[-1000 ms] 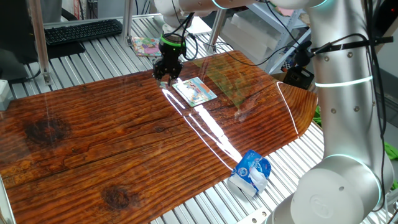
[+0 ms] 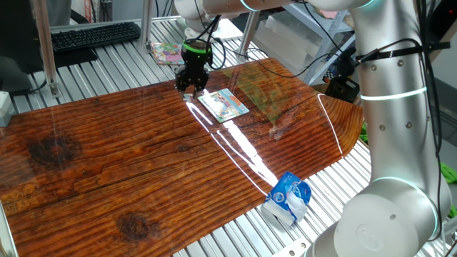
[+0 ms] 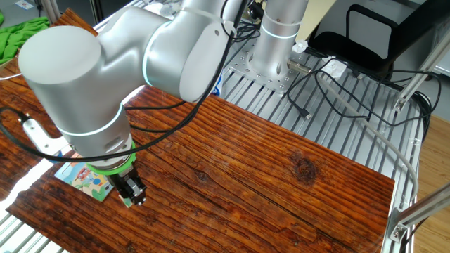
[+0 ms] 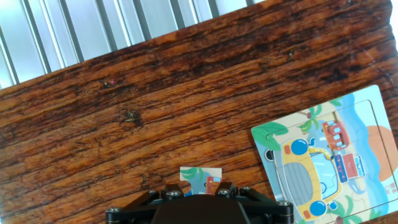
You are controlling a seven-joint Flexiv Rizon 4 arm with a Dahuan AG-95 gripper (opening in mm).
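A small puzzle piece [image 4: 200,177] with a palm leaf and a bit of red vehicle shows at my gripper in the wrist view. The fingertips flank its lower part; whether they grip it or it lies on the wood below cannot be made out. To the right in that view lies a picture puzzle board [image 4: 323,163] with a yellow car and a beach scene. Exterior view 1 has my gripper [image 2: 191,93] low over the far edge of the wooden table, left of the puzzle board [image 2: 223,106]. In exterior view 2 the arm partly hides that board [image 3: 86,181].
A blue tissue pack [image 2: 289,194] rests at the table's near right edge. Beyond the wooden top [image 2: 107,160] are a keyboard [image 2: 96,36] and a colourful flat item [image 2: 166,53]. Most of the wooden surface is bare. A loose cable [image 3: 190,119] hangs along the arm.
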